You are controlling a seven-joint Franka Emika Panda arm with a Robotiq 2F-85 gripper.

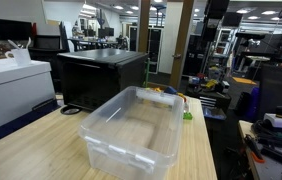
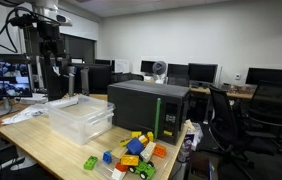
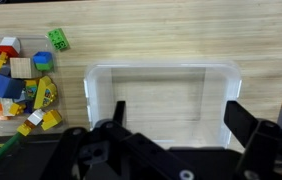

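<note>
An empty clear plastic bin (image 1: 131, 157) rests on the wooden table, and its floor looks bare. My gripper is open above that bin in the wrist view, the two dark fingers spread wide with nothing between them. Exterior view 2 has the arm (image 2: 43, 22) reaching in from the upper left, high over the bin (image 2: 78, 122). Beside the bin lies a pile of colored toys and blocks (image 3: 21, 90). A green block (image 3: 58, 39) sits a little apart from the pile, near a blue one (image 3: 43, 60).
A black microwave-like box (image 2: 133, 101) stands behind the bin and toys. In exterior view 1, a white box (image 1: 14, 88) is at the left. Bare tabletop (image 1: 36, 150) lies left of the bin. Office chairs (image 2: 243, 120) stand beyond the table.
</note>
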